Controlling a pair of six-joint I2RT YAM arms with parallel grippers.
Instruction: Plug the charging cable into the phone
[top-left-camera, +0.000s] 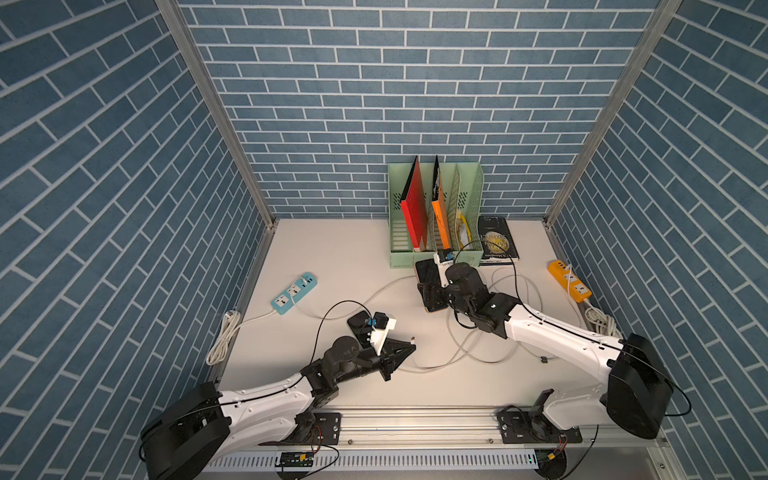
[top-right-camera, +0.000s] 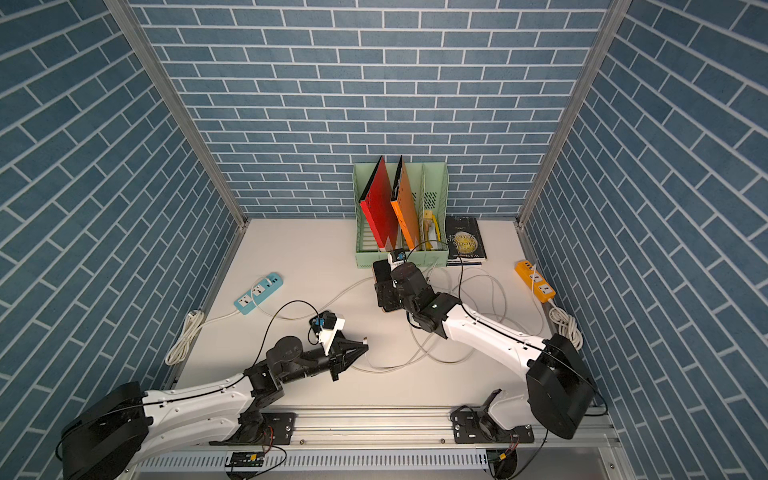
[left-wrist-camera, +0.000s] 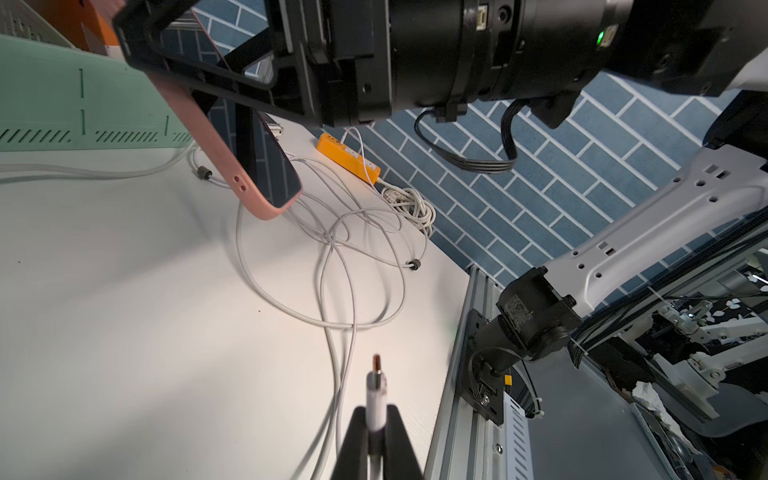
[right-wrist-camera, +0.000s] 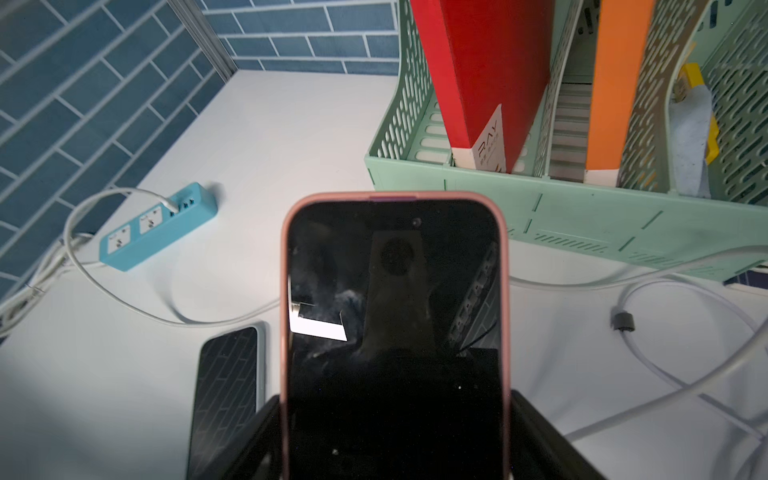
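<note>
A phone in a pink case (right-wrist-camera: 397, 280) is raised off the table in front of the organizer, screen toward the right wrist camera. My right gripper has a finger against each long side of it, shut on the phone. Seen from the left wrist, the phone (left-wrist-camera: 276, 172) hangs tilted, its lower end clear of the table. The charging cable's white plug (left-wrist-camera: 376, 400) points upward, metal tip bare, pinched in my left gripper. From above, the left gripper (top-left-camera: 404, 352) stands nearer the front, well apart from the phone.
A second phone (right-wrist-camera: 228, 392) lies on the table at left. The green organizer (right-wrist-camera: 480, 196) with folders stands close behind. Teal (top-left-camera: 293, 293) and orange (top-left-camera: 569, 280) power strips sit at the sides. Loose white cable (left-wrist-camera: 328, 324) loops over the table's right half.
</note>
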